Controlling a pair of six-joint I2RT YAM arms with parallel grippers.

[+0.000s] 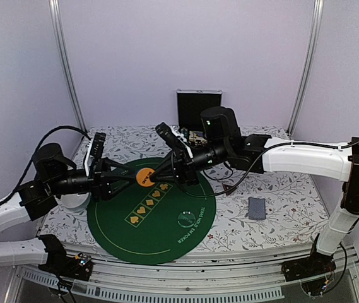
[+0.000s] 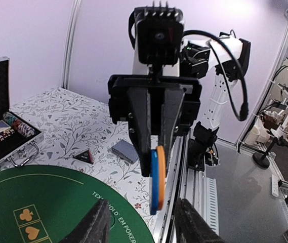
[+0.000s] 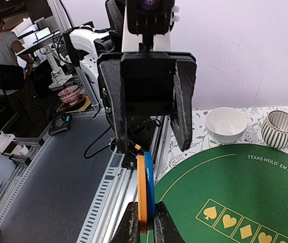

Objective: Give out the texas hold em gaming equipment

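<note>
A round dealer-style disc [image 1: 145, 177], orange on one face and blue on the other [image 3: 150, 182], is held upright above the green poker mat [image 1: 125, 240]. My right gripper is shut on its edge. Facing it from the left, my left gripper [image 1: 135, 176] stands open, its fingers [image 3: 183, 121] spread apart with nothing between them. In the left wrist view, the disc [image 2: 157, 185] hangs ahead of those fingertips, clear of them. A grey-blue deck-like block [image 1: 257, 208] lies right of the mat. The open case [image 2: 19, 131] holds chips and cards behind it.
A white bowl [image 3: 225, 125] and a striped cup [image 3: 278, 129] stand beside the mat's left side. A small dark triangular object [image 2: 84, 156] lies between case and block. The patterned table [image 1: 286, 233] is free at front right.
</note>
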